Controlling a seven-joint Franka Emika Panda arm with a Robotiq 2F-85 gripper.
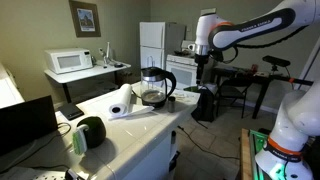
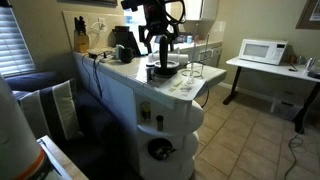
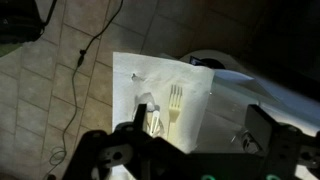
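Observation:
In the wrist view my gripper is open, its dark fingers set wide apart with nothing between them. Beyond them a white paper sheet lies at the counter's end. On the sheet is a pale yellowish fork, tines pointing away from the gripper. Left of the fork lies a clear or whitish utensil, whose exact kind I cannot tell. In exterior view 1 the gripper hangs above the right end of the counter.
The white counter bears a white roll, a glass-and-black appliance and a dark round object. Open shelves sit under its end. Beside the counter is tiled floor with a cable.

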